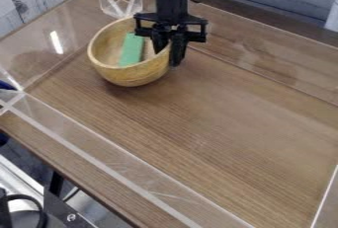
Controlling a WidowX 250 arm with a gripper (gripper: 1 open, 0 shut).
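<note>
A black robot gripper [166, 37] reaches down from the top centre to the right side of a wooden bowl [121, 72]. A green block [132, 48] lies inside the bowl toward its middle. The gripper's fingertips overlap the bowl's right rim, and the bowl looks tilted. The fingers are dark and small, so what lies between them is hard to make out, though the rim appears to be held.
The wooden table [211, 143] is clear to the right and in front. Transparent plastic pieces stand behind and left of the bowl. A black cable lies at the lower left.
</note>
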